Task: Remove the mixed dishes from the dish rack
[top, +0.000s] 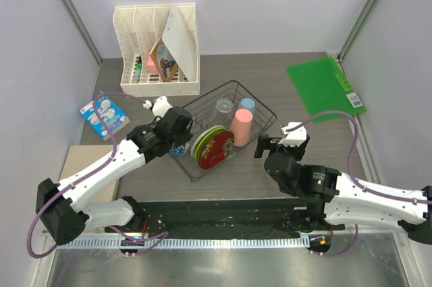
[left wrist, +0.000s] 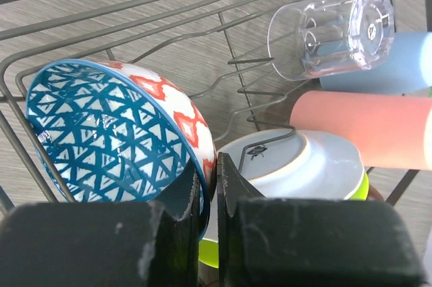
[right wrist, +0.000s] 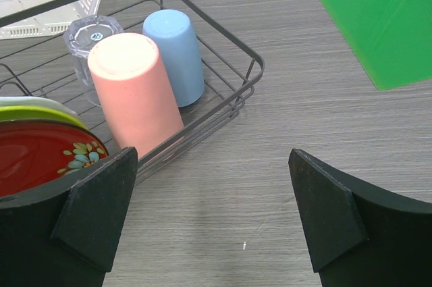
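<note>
In the wire dish rack, my left gripper is shut on the rim of a blue patterned bowl with a red-and-white outside. Plates stand beside it: white, green and a red one. At the rack's right end are a pink cup, a blue cup and a clear glass. My right gripper is open, right of the rack, with nothing between its fingers.
A white organiser stands at the back left. A book, a beige board and a green mat lie around the rack. Bare table shows right of the rack.
</note>
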